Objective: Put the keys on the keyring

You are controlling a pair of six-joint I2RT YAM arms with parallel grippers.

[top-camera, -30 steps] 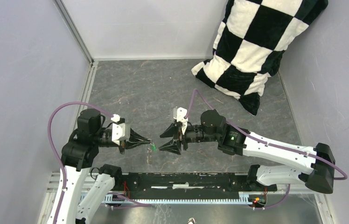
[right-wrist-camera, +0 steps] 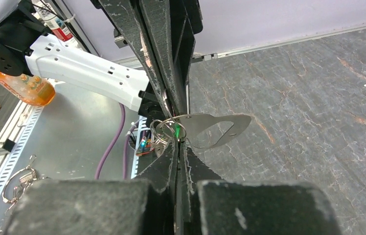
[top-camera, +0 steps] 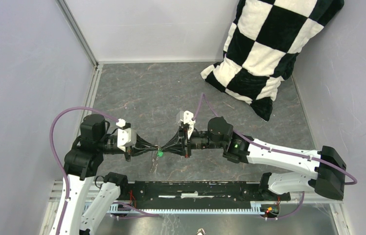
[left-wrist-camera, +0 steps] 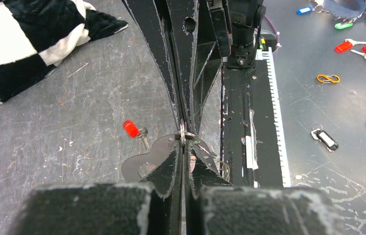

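Observation:
At the tips of my left gripper (top-camera: pixel 155 147), shut on it, is a metal ring (left-wrist-camera: pixel 182 131); a flat grey metal plate (right-wrist-camera: pixel 205 126) and small wire rings (right-wrist-camera: pixel 164 131) hang around it. A bit of green (top-camera: pixel 160 153) shows there too. My right gripper (top-camera: pixel 165 148) is shut tip to tip with the left one, its fingertips at the ring cluster; whether a thin ring sits between them I cannot tell. A red-tagged key (left-wrist-camera: pixel 130 129) appears beyond the plate, seemingly on the floor.
Several tagged keys, including a black-tagged one (left-wrist-camera: pixel 325 139), and an orange carabiner (left-wrist-camera: pixel 328 78) lie on the metal surface beyond the rail (left-wrist-camera: pixel 275 112). A checkered cushion (top-camera: pixel 269 46) leans at the back right. The grey floor (top-camera: pixel 147 93) behind the arms is clear.
My right gripper has come left to the left gripper's tips and gone from open to shut. The left arm stays put, while the pieces hanging at its tips have swung slightly.

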